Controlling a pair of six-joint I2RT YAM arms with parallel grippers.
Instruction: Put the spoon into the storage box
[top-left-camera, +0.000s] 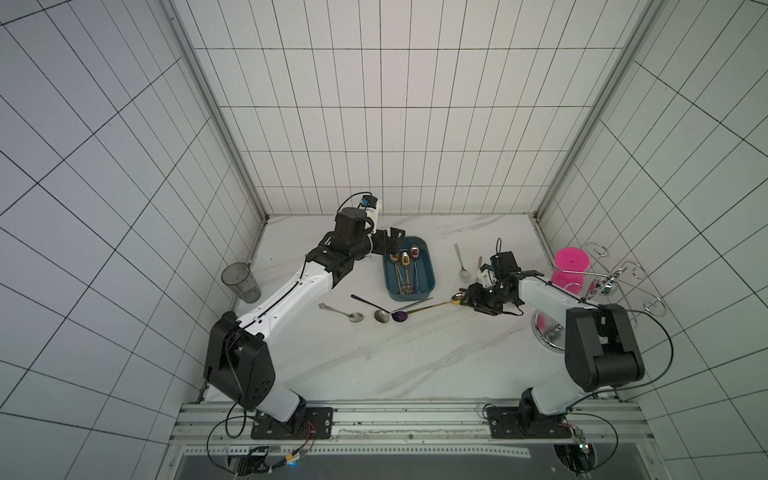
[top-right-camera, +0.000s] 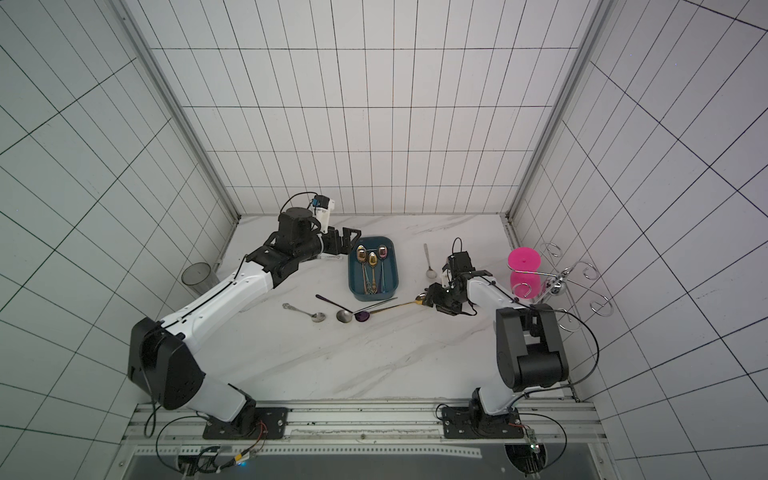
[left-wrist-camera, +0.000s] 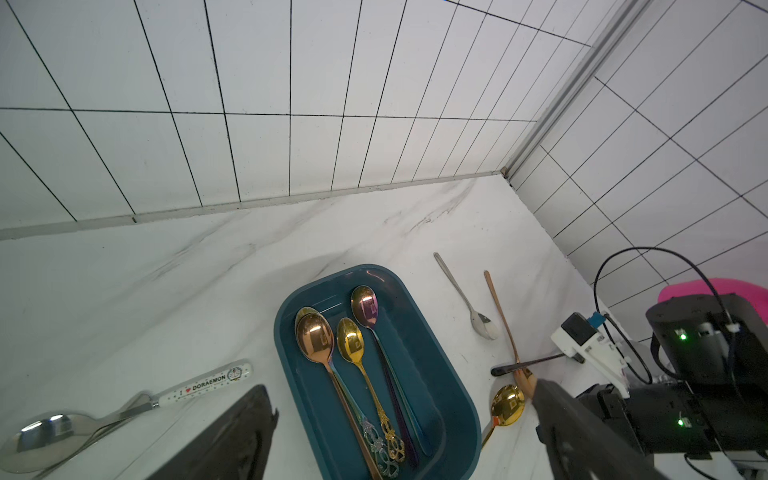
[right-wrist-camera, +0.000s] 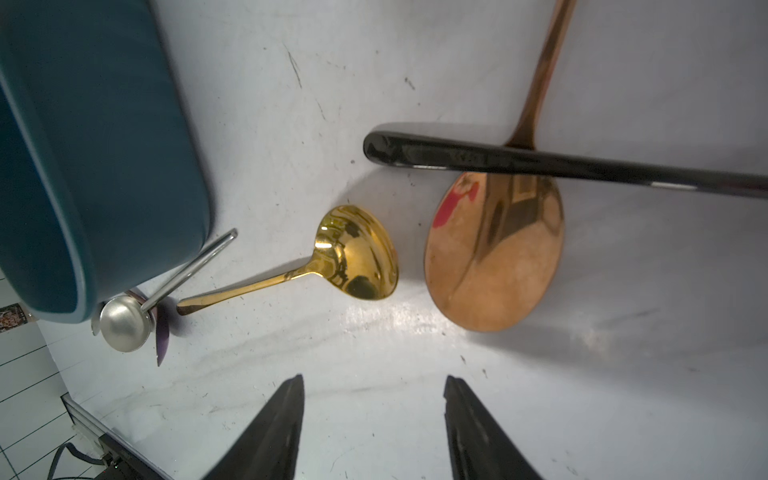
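The teal storage box (top-left-camera: 425, 284) holds several spoons (left-wrist-camera: 316, 340). My left gripper is raised over the box's back-left part in the top views, open and empty. My right gripper is low, right of the box, its fingers apart with nothing between them. Before it in the right wrist view lie a gold ladle (right-wrist-camera: 352, 252), a copper spoon (right-wrist-camera: 492, 256) and a black handle (right-wrist-camera: 592, 172) across the copper one.
Several spoons (top-right-camera: 316, 316) lie in front of and left of the box. A glass (top-left-camera: 240, 280) stands at the left, a pink holder (top-left-camera: 572, 262) with a metal rack at the right. The front of the counter is otherwise clear.
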